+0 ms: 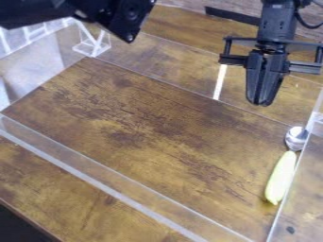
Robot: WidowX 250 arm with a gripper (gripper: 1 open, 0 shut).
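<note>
My gripper (262, 95) hangs from the arm at the upper right, pointing down above the back right of the wooden work area, its fingers shut with nothing visible between them. Below it, near the right wall, lies a pale yellow elongated object (280, 180), like a corn cob or vegetable, with a silver round object (297, 138) just behind it.
The wooden floor (139, 142) is clear across the middle and left. Clear low walls (101, 176) edge it, with transparent brackets (93, 43) at the back left. A white strip lies on the wood at the back.
</note>
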